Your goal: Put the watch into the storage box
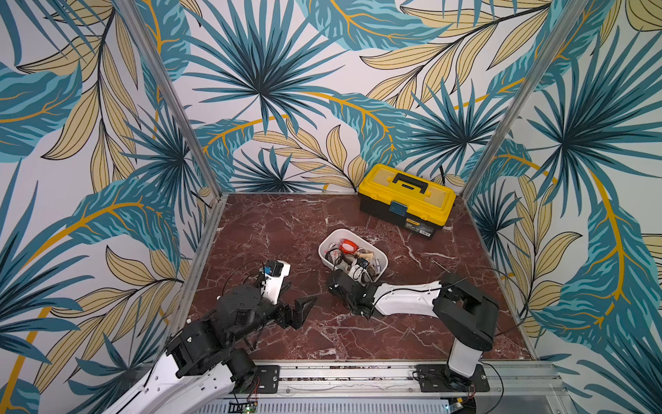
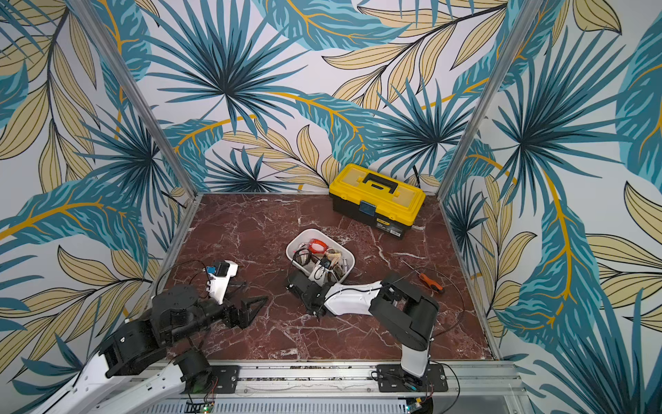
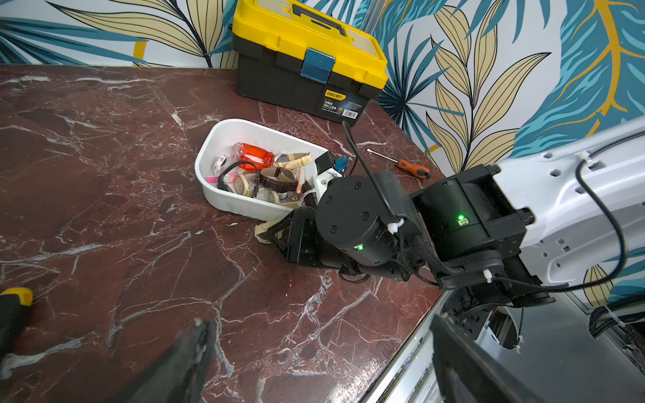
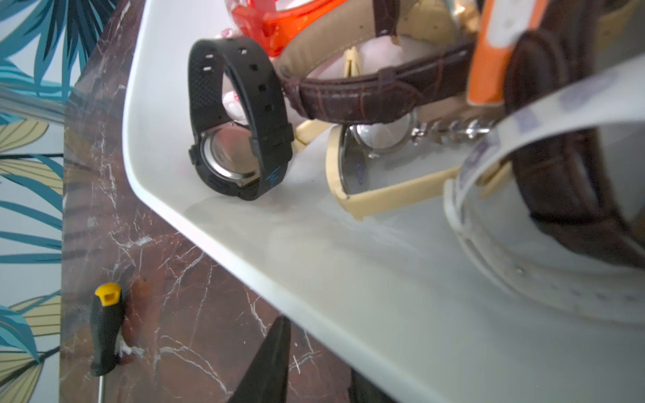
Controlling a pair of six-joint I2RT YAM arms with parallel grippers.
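Observation:
A white storage box [image 4: 160,173] holds several watches, including a black one [image 4: 267,114], a red one [image 3: 255,155] and brown leather ones [image 4: 403,90]. My right gripper is low just outside the box's near wall, partly hidden by it; in the left wrist view something pale [image 3: 263,231] lies at its fingers, and whether it is held cannot be told. My left gripper is open over bare table, left of the box.
A yellow-lidded toolbox [image 1: 406,196] stands at the back right. An orange screwdriver [image 2: 431,283] lies right of the box, and a yellow-black screwdriver [image 4: 107,336] lies to the left. The back-left table is clear.

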